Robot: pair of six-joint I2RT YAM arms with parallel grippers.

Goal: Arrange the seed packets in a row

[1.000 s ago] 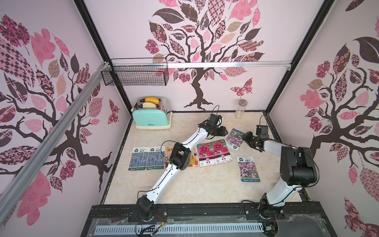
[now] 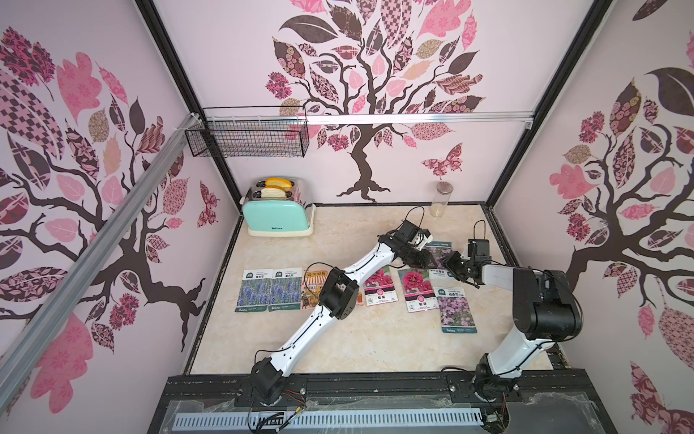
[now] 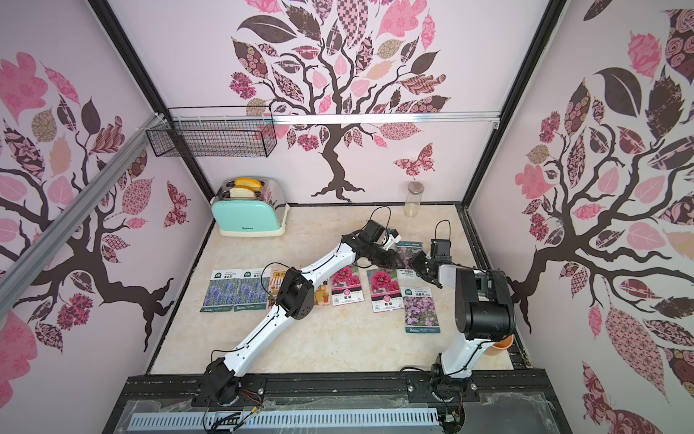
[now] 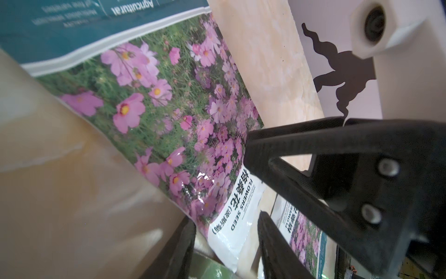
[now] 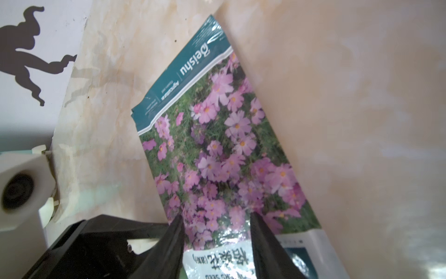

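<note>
Two blue-flower packets (image 2: 252,290) (image 2: 285,289) lie side by side at the left. An orange packet (image 2: 313,280) is partly covered by my left arm. Two magenta-flower packets (image 2: 380,288) (image 2: 418,290) follow, slightly tilted, with a gap between them. A pink cosmos packet (image 3: 410,251) lies flat farther back, fairly straight. My left gripper stands open over its printed end, and my right gripper is open above its right side. Another cosmos packet (image 2: 455,311) rests nearer the front. Part of the back cosmos packet is hidden by the grippers in the top views.
A mint toaster (image 2: 276,217) stands at the back left under a wire basket (image 2: 253,139). A glass jar (image 2: 441,199) is at the back right, and an orange pot (image 3: 498,345) sits behind my right arm. The front of the table is clear.
The back cosmos packet has turned straighter and shifted right. The right magenta packet has slid frontward and right, leaving a gap. My left gripper has moved right and frontward; the right one shifted slightly.
</note>
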